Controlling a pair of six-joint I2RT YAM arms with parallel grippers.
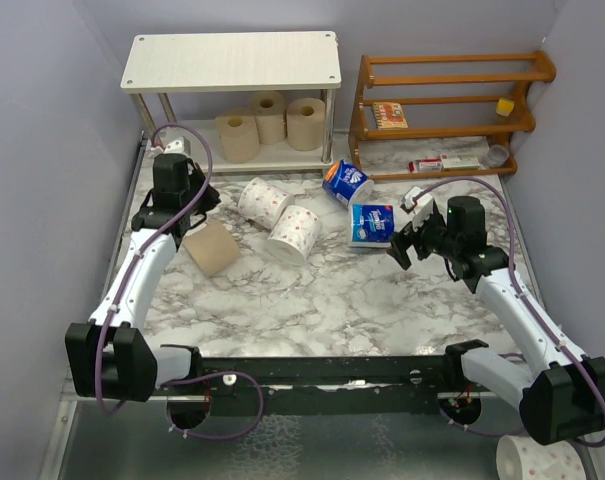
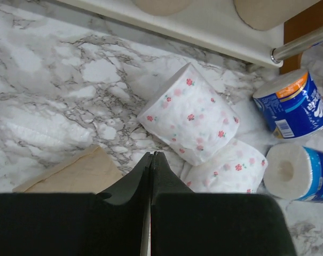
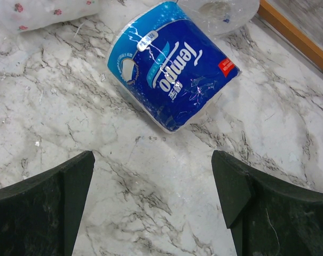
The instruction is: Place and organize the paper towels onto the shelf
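Note:
My left gripper is shut with nothing between its tips, over the left side of the table. A loose brown paper roll (image 1: pixel 212 248) lies on the marble beside it, and its edge shows low in the left wrist view. Two white floral rolls (image 1: pixel 264 202) (image 1: pixel 294 235) lie in the middle. To their right are a blue Tempo roll (image 3: pixel 174 66) and another blue-wrapped roll (image 1: pixel 348 184). Several brown rolls (image 1: pixel 305 124) stand on the lower board of the white shelf (image 1: pixel 232 60). My right gripper stands open and empty, just right of the Tempo roll.
At the back right, a wooden rack (image 1: pixel 452 80) holds a few small items. Bare room remains on the shelf's lower board (image 1: pixel 192 148), left of the brown rolls. The front of the marble table (image 1: pixel 282 315) is clear. One more floral roll (image 1: pixel 538 458) sits beyond the front edge.

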